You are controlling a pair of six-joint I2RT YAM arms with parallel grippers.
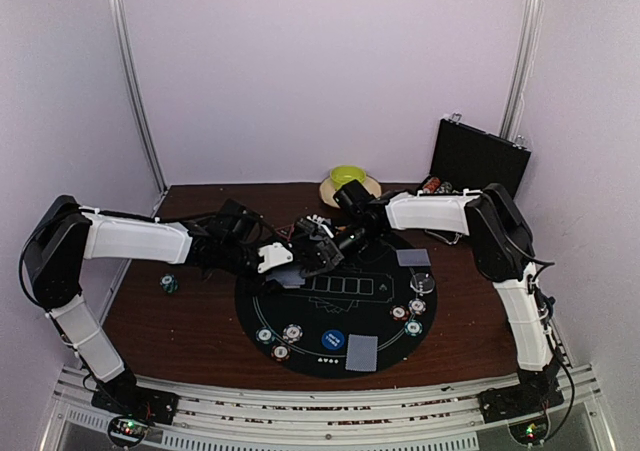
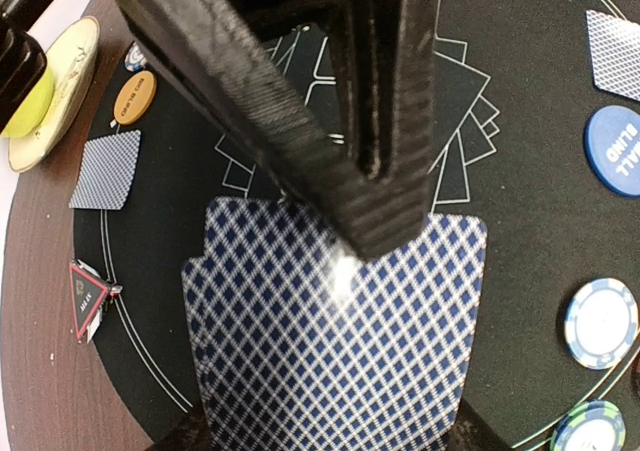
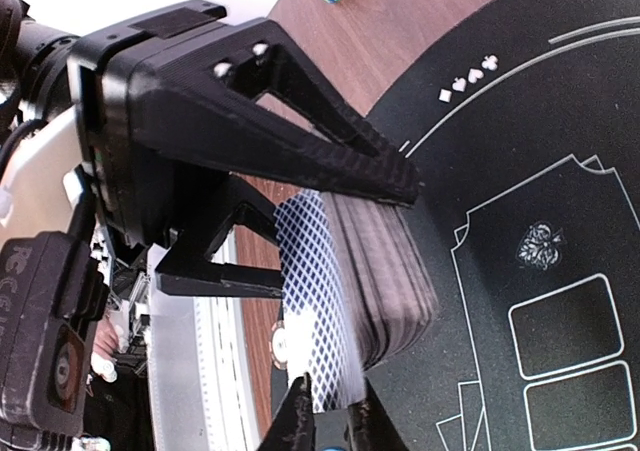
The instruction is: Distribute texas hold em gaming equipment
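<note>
My left gripper (image 1: 282,271) holds a deck of blue checked cards (image 2: 330,341) over the left-centre of the black poker mat (image 1: 330,321). My right gripper (image 1: 322,251) is at the deck's upper edge, its dark fingers reaching over the cards in both wrist views; whether it grips any card is unclear. Single face-down cards (image 1: 362,353) lie at the front and at the right (image 1: 413,257) of the mat. A blue blind button (image 1: 333,340) and several chips (image 1: 292,333) lie on the mat.
A green bowl (image 1: 347,173) on a plate stands at the back. An open black case (image 1: 478,156) is at the back right. Chips (image 1: 169,283) sit on the bare wood at the left, where there is free room.
</note>
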